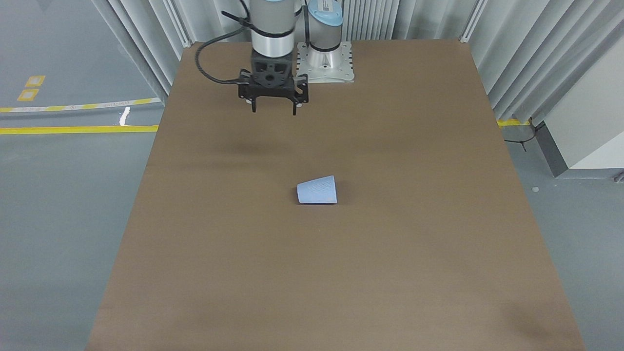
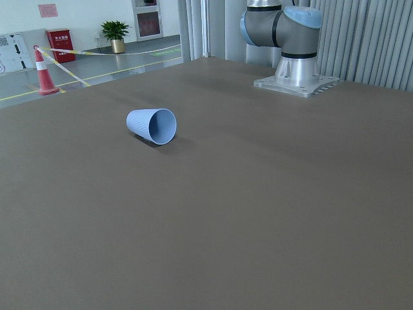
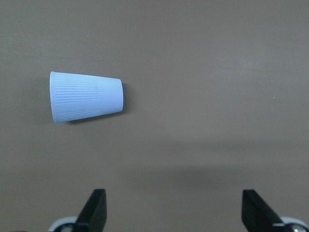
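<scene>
A light blue ribbed cup (image 1: 316, 190) lies on its side near the middle of the table. In the left view the cup (image 2: 143, 124) shows its open mouth toward that camera. In the wrist view the cup (image 3: 86, 96) lies at upper left, above and left of the gap between the fingers. My gripper (image 1: 274, 107) hangs over the far part of the table, behind the cup and apart from it. Its two fingers stand wide apart at the bottom of the wrist view (image 3: 174, 208), open, with only bare table between them.
The brown table (image 1: 409, 245) is otherwise bare, with open room all round the cup. The robot's base plate (image 1: 340, 70) sits at the far edge, with pale curtains (image 1: 509, 64) behind. Floor lies beyond both side edges.
</scene>
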